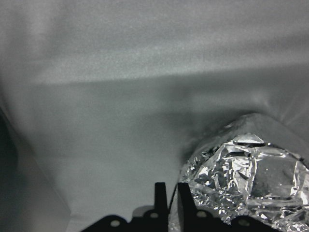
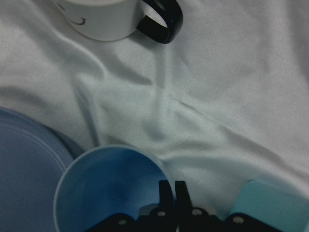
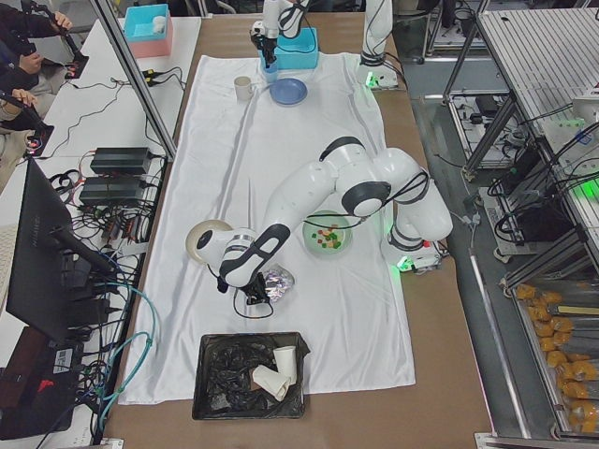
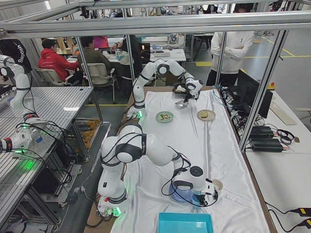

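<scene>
My left gripper is shut on the edge of a crumpled silver foil piece (image 1: 246, 179), low over the white cloth; in the camera left view the foil (image 3: 278, 281) is partly behind that arm. At the far end, my right gripper is shut on the rim of a blue cup (image 2: 111, 183). Beside this cup lie a blue plate (image 2: 26, 174) and, farther off in the wrist view, a white mug (image 2: 101, 19) with a black handle.
A black lined bin (image 3: 234, 365) with white cups stands at the near end. A green plate (image 3: 328, 238) with food pieces and a beige plate (image 3: 201, 234) flank the left arm. A turquoise tray (image 4: 184, 221) is at the other end; mid-cloth is clear.
</scene>
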